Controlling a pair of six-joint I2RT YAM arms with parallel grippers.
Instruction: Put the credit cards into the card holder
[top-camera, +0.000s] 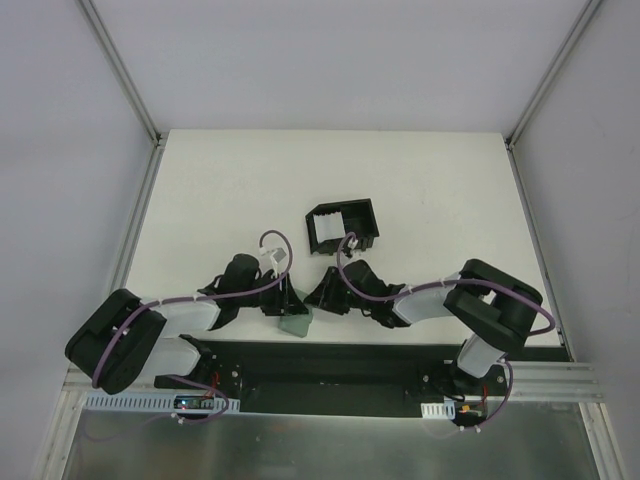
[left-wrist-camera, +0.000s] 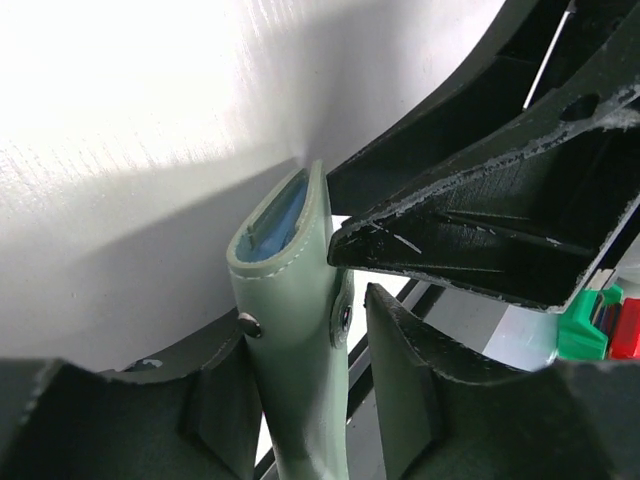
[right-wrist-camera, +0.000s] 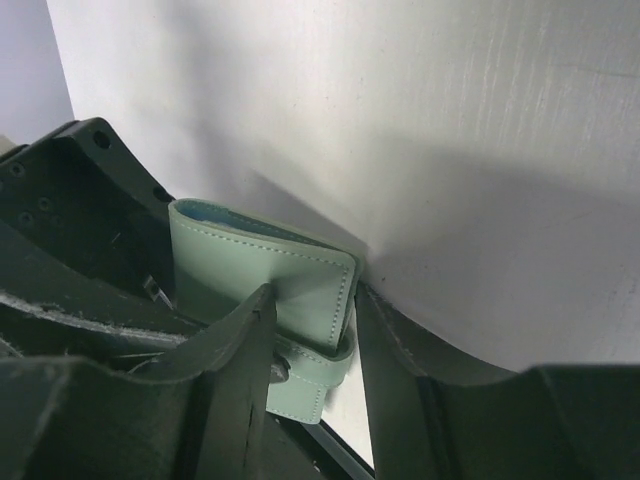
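The pale green card holder (top-camera: 295, 323) is near the table's front edge, between my two grippers. In the left wrist view the holder (left-wrist-camera: 290, 300) stands on edge with its mouth parted and blue lining showing. My left gripper is part open around it, a narrow gap left on the right side. Seen from the right wrist, a corner of the holder (right-wrist-camera: 290, 275) lies between the fingers of my right gripper; whether they press on it cannot be told. I cannot make out any separate cards.
A black tray (top-camera: 358, 218) with a white item (top-camera: 328, 227) in its left compartment stands behind the grippers. Both sides and the back of the white table (top-camera: 240, 170) are clear. The two grippers are very close together.
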